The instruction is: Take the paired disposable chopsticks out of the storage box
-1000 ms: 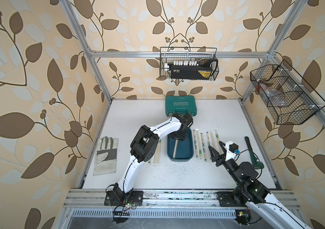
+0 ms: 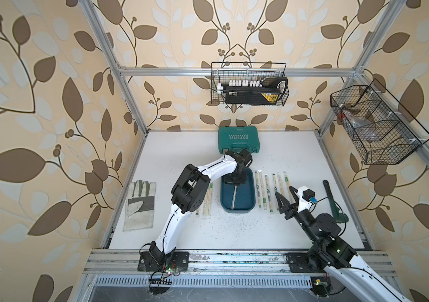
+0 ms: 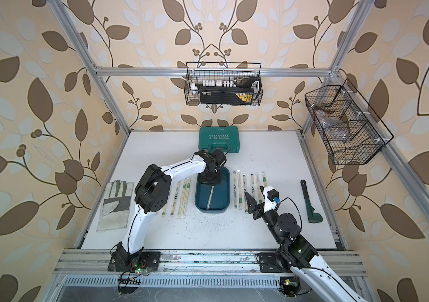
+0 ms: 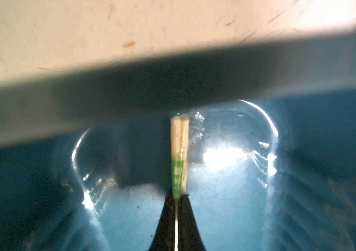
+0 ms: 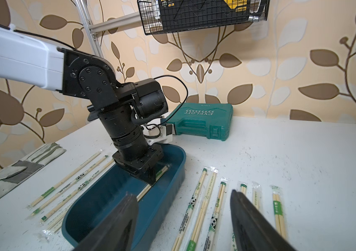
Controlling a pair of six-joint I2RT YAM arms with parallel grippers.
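Observation:
Inside the dark blue storage box (image 2: 253,191) lies a wrapped pair of chopsticks (image 2: 233,197). My left gripper is down in the box, shut, and the green-banded end of the pair (image 4: 178,167) runs between its fingertips. How firmly it is pinched cannot be seen. From above, the left wrist hides the far end of the pair. In the right wrist view, the chopsticks (image 5: 144,191) slope along the box floor past the left fingertips (image 5: 150,177). My right gripper (image 2: 284,192) hovers right of the box, its fingers apart and empty.
Several wrapped chopstick pairs (image 2: 268,193) lie right of the box, and more (image 3: 185,197) lie left. A green case (image 2: 238,139) stands behind. A glove (image 2: 140,205) is far left, a green tool (image 2: 331,200) far right. The front table is clear.
The near end of the chopsticks in the box has swung slightly to the right. My left gripper has shifted only a little. The right arm has stayed still.

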